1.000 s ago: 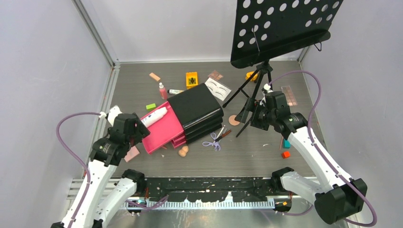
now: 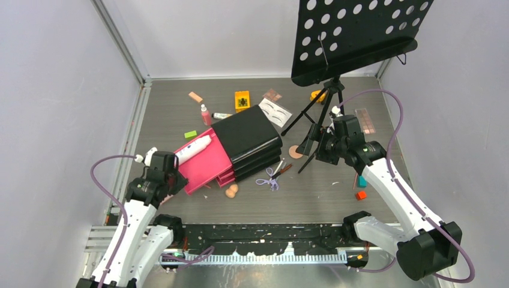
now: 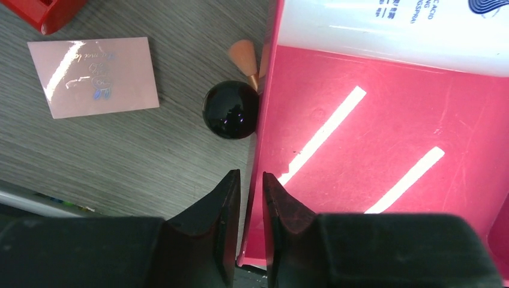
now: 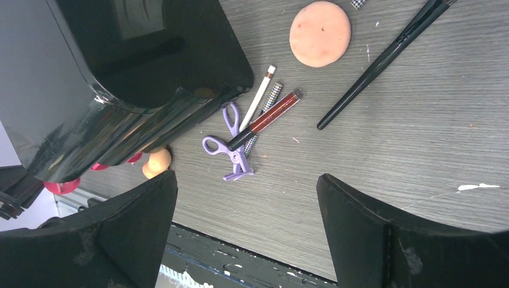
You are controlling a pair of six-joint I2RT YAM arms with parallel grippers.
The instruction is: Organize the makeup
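A black makeup organizer (image 2: 246, 132) has its pink drawer (image 2: 206, 168) pulled out leftward, with a white tube (image 2: 193, 149) inside. My left gripper is over the drawer's outer wall, fingers slightly apart on either side of it; whether they touch is unclear. A black ball (image 3: 231, 110), small brush (image 3: 245, 60) and pink card (image 3: 93, 75) lie outside the drawer. My right gripper hangs open at right, above scissors (image 4: 234, 153), pencils (image 4: 260, 99), a long brush (image 4: 378, 66) and a round puff (image 4: 319, 34).
A black music stand (image 2: 360, 42) stands at the back right. A yellow box (image 2: 242, 100), pink bottle (image 2: 205, 115), lash sheet (image 2: 275, 114), palette (image 2: 364, 120) and small blocks (image 2: 361, 195) lie around the organizer. The front middle of the floor is fairly clear.
My left arm has moved right and slightly toward the front, to the drawer's outer end. The right arm and the objects look unchanged.
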